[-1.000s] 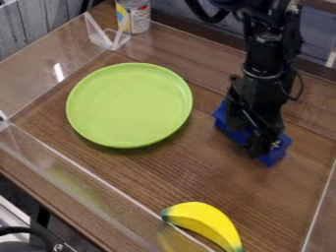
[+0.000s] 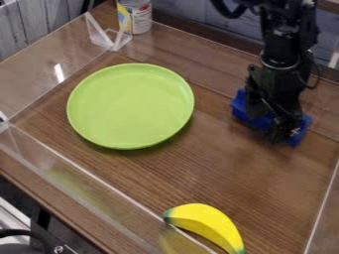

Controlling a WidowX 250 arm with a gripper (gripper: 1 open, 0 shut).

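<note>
The black gripper (image 2: 273,117) is over a blue object (image 2: 298,127) at the right of the camera view, its open fingers low around it and hiding much of it. A green plate (image 2: 130,105) lies at the left centre. A yellow toy banana (image 2: 204,220) lies at the bottom.
A can (image 2: 134,15) stands at the top edge near a clear plastic piece. Clear side walls border the wooden table (image 2: 159,179). The table's middle, between plate and banana, is bare.
The gripper has moved back and to the right, and the blue object has shifted in the same direction.
</note>
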